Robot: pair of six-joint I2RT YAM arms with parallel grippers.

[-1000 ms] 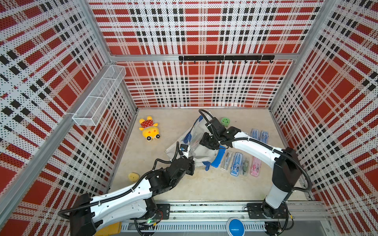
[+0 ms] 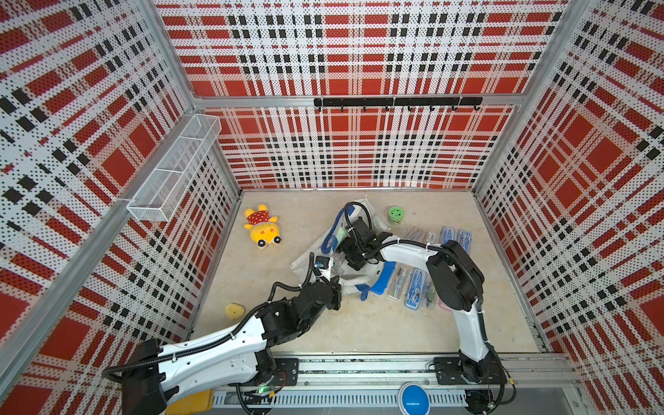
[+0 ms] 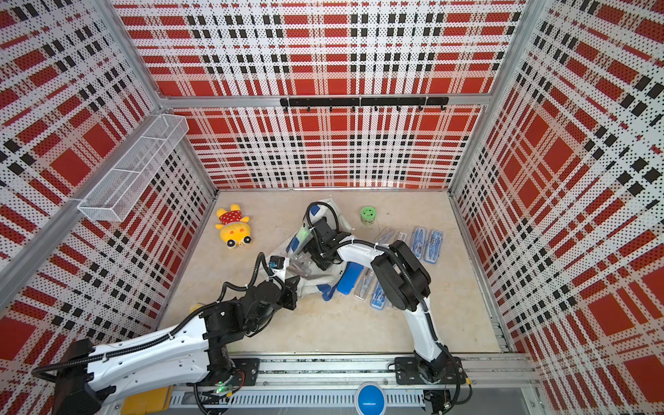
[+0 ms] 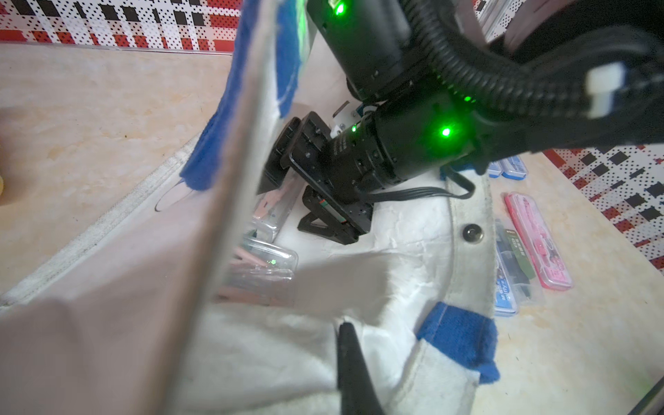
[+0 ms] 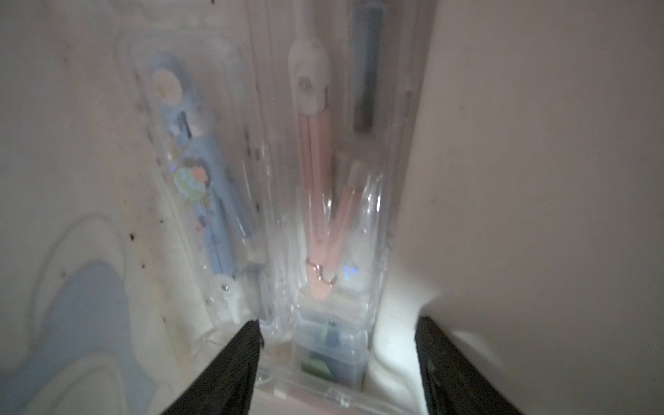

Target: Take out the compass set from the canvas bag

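The white canvas bag (image 4: 394, 276) with blue straps lies mid-table, its mouth facing right. Clear compass sets lie inside, a pink one (image 5: 316, 173) and a light blue one (image 5: 207, 186) in the right wrist view. My right gripper reaches down into the bag over them, part open, its fingers either side of the cases' lower ends with nothing seen gripped. My left gripper (image 2: 330, 275) is at the bag's near edge; one dark finger (image 4: 356, 366) shows against the canvas, and it looks shut.
Several pencil cases (image 2: 415, 289) lie right of the bag. A yellow plush toy (image 2: 264, 233) sits at left, a green round object (image 2: 395, 214) at the back. The left and near parts of the table are mostly clear.
My right gripper has moved left and down into the bag, its arm swinging in. The left arm is nearly still.
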